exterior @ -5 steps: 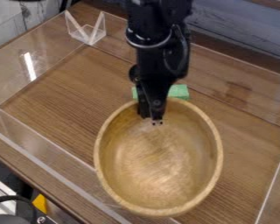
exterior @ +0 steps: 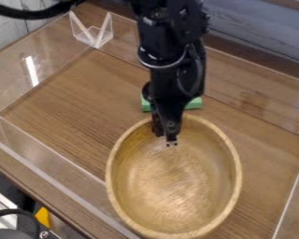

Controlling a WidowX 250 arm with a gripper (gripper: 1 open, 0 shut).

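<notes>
A wooden bowl [exterior: 174, 187] fills the lower middle of the camera view, held above the wooden table by my gripper. My black gripper [exterior: 167, 137] points down over the bowl's back rim, its fingertips at the rim. It is holding the rim. A green object [exterior: 193, 103] lies partly hidden behind the gripper.
The wooden table [exterior: 83, 112] is clear to the left and right of the bowl. Clear plastic panels edge it. A clear holder [exterior: 92, 33] stands at the back left. Cables and a yellow item lie at the lower left.
The bowl appears slightly smaller and a little lower at its back rim than a second ago, and my gripper has shifted slightly downward with it.
</notes>
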